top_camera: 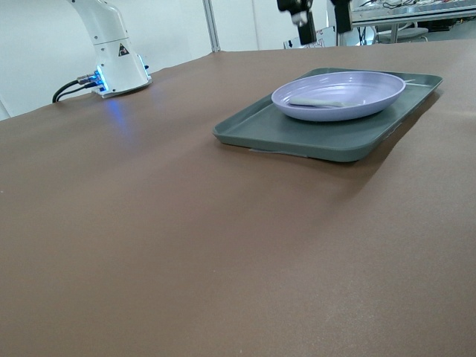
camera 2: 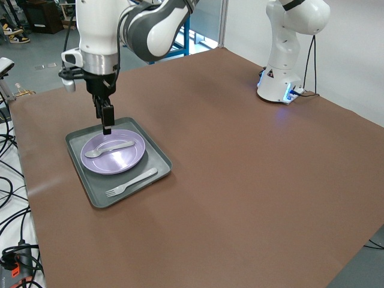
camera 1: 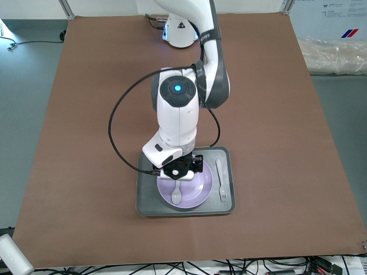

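A grey tray point(camera 2: 90, 186) holds a lavender plate point(top_camera: 357, 104) with a white spoon point(camera 1: 176, 195) lying in it. A white fork point(camera 1: 223, 189) lies on the tray beside the plate. My gripper point(top_camera: 318, 26) hangs over the plate; in the top view its two black fingers stand apart with nothing seen between them. In the left view the arm's white housing hides the fingers and part of the plate.
The brown table point(camera 2: 240, 198) is clear around the tray. At its back stands a white arm base point(camera 2: 279, 84) with cables. More cables lie beyond the front edge.
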